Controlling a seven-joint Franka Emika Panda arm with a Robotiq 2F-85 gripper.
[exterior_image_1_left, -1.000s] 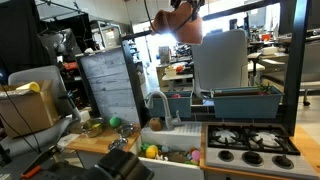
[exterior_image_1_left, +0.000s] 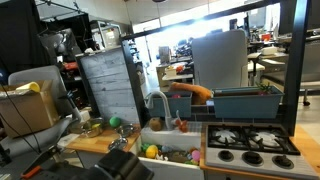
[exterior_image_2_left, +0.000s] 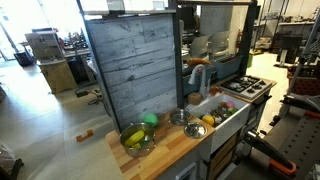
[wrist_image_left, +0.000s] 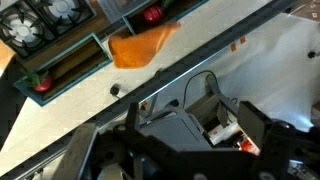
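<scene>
An orange cloth (exterior_image_1_left: 192, 92) is falling through the air by the left part of the blue-sided shelf box (exterior_image_1_left: 236, 108), behind the sink. From above, in the wrist view, the cloth (wrist_image_left: 142, 46) spreads beside the box's wooden compartments and partly over the pale surface next to them. My gripper shows its dark fingers at the lower edge of that view, spread apart with nothing between them. It is well clear of the cloth, and I cannot make it out in the exterior views.
The stove (exterior_image_1_left: 250, 148) stands right of the sink (exterior_image_1_left: 170, 142), which holds several colourful items. A tall faucet (exterior_image_1_left: 157, 100) rises behind the sink. Metal bowls, one pot (exterior_image_2_left: 137, 137) with yellow contents, occupy the wooden counter (exterior_image_2_left: 165, 153). A dark frame bar (wrist_image_left: 150, 88) crosses below my wrist camera.
The orange cloth was hanging high above the shelf box, near the top of the view, about a second ago. Now it is falling near the box, out of my gripper.
</scene>
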